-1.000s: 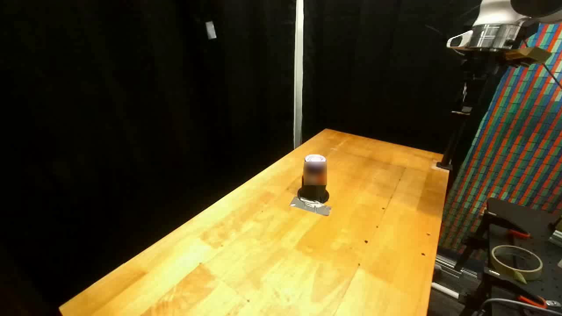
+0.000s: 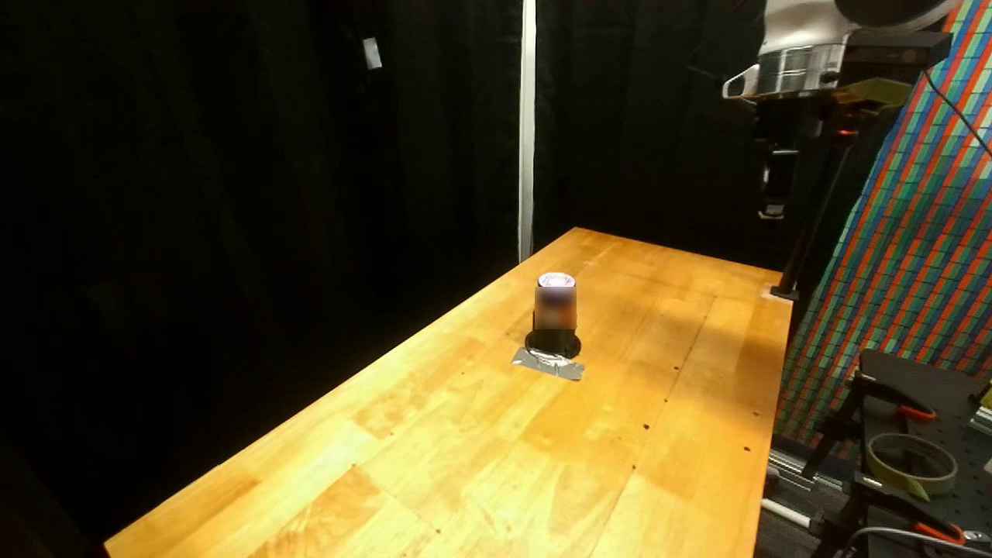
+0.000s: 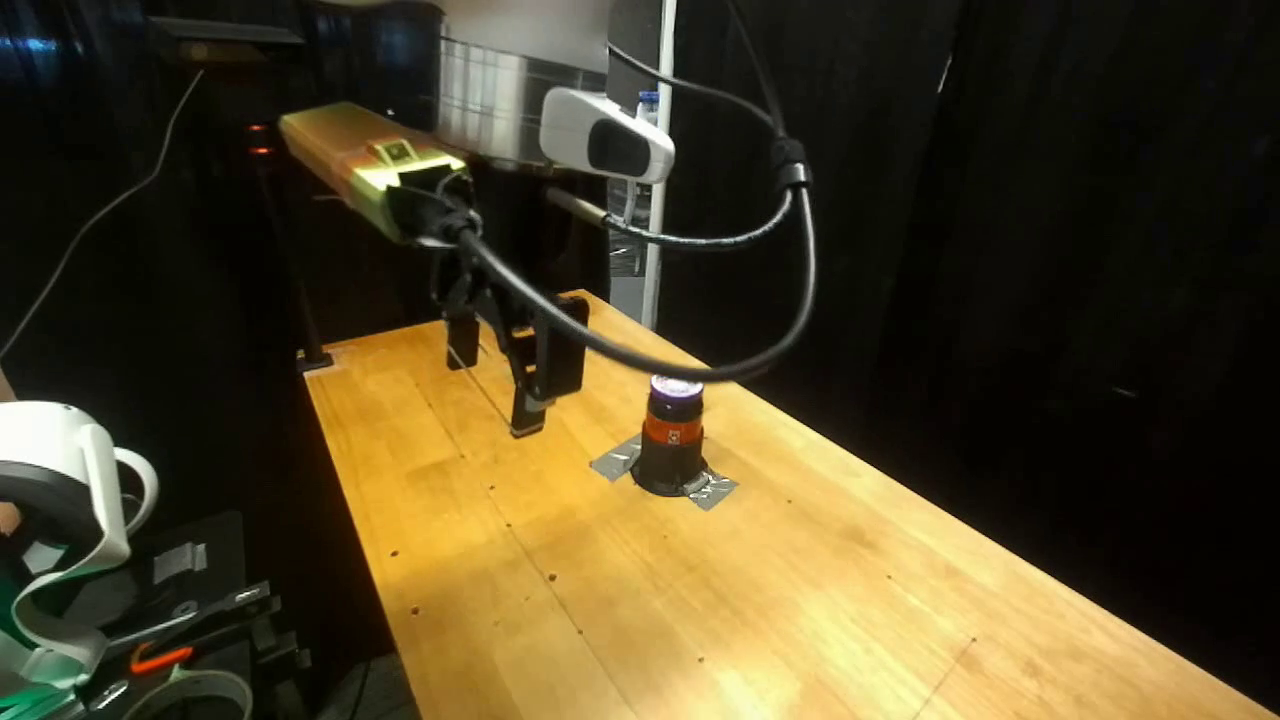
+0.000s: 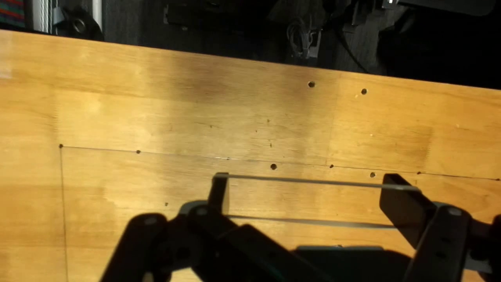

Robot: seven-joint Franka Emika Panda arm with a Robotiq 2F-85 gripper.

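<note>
A dark can with a red-orange band and pale top [image 2: 556, 280] stands upright in a black round holder [image 2: 553, 344], fixed to the table with silver tape [image 2: 558, 366]. The same can [image 3: 674, 430] shows in exterior view 2, to the right of my gripper [image 3: 494, 378]. That gripper hangs above the table with its fingers well apart. Seen from the wrist, the open gripper has only two thin bands stretched between its fingers and bare wood below. The can does not appear in the wrist view.
Around the holder the wooden table [image 2: 446, 446] is clear. A dark pole [image 2: 809, 228] rises at its far right corner. Beyond the right edge, a side bench carries a tape roll [image 2: 911, 463]. A black cable [image 3: 806, 276] loops beside the arm.
In exterior view 1 the arm and gripper have moved left and slightly lower, and look larger. The can and its holder have stayed in place.
</note>
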